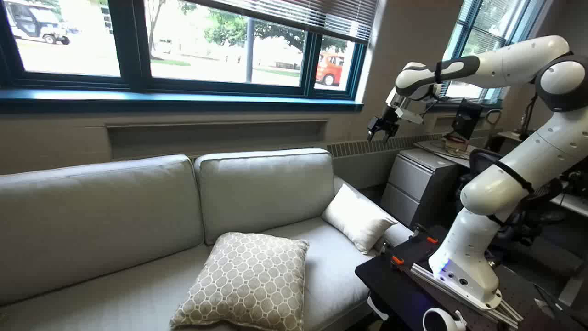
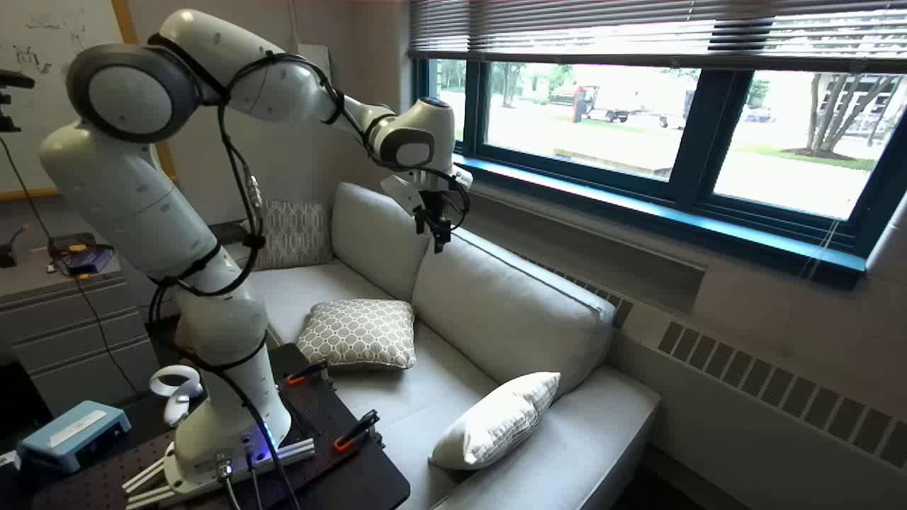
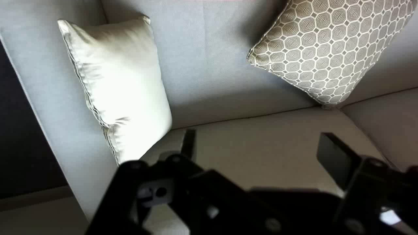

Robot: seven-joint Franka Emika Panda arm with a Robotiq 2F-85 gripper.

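Note:
My gripper is open, its two dark fingers wide apart with only the sofa's back cushion seen beyond the gap. High above the sofa (image 1: 99,220), the same gripper points downward in exterior view 1, touching nothing. A patterned beige pillow (image 1: 251,281) lies on the seat; the wrist view has this patterned pillow (image 3: 333,47) at upper right. The plain white pillow (image 1: 357,218) leans against the sofa's arm by the robot's table. To the left in the wrist view, the white pillow (image 3: 125,86) shows bright, its lower end near a finger in the picture.
The robot's dark table (image 2: 374,472) adjoins the sofa, with orange-tipped clamps (image 2: 355,432) on its edge. Behind the sofa run a window sill (image 1: 182,102) and a radiator. Another patterned pillow (image 2: 293,234) stands at the sofa's far end. Bare seat lies between the two nearer pillows.

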